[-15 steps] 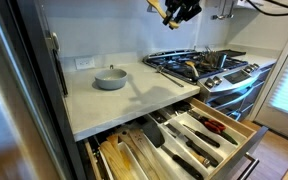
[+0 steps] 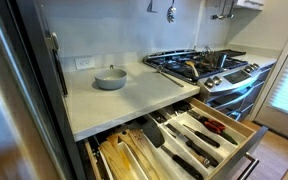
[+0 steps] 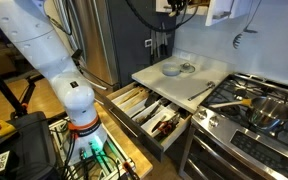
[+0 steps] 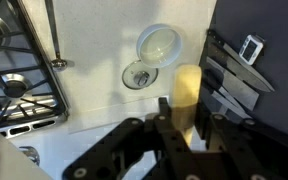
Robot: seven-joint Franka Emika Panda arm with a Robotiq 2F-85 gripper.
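Observation:
In the wrist view my gripper is shut on a light wooden utensil (image 4: 187,88), whose rounded end points up the picture. Its full shape cannot be made out from here. Exterior view 1 does not show the gripper now. A grey bowl (image 2: 111,78) rests on the pale counter (image 2: 134,99), and a bowl (image 4: 159,45) also shows beyond the utensil in the wrist view. Below the counter, the drawer (image 2: 246,150) stands pulled open, holding wooden utensils (image 2: 124,158), a black spatula (image 2: 152,134) and several dark-handled tools.
The stove (image 2: 199,65) is to the right of the counter, with a pan (image 3: 269,111) on it. Utensils (image 2: 171,13) hang on the wall. A long utensil (image 2: 169,75) lies near the stove. Around the bowl the counter is mostly clear.
One second ago my gripper and a wooden piece showed at the top of exterior view 1. Bowl and drawer have not moved.

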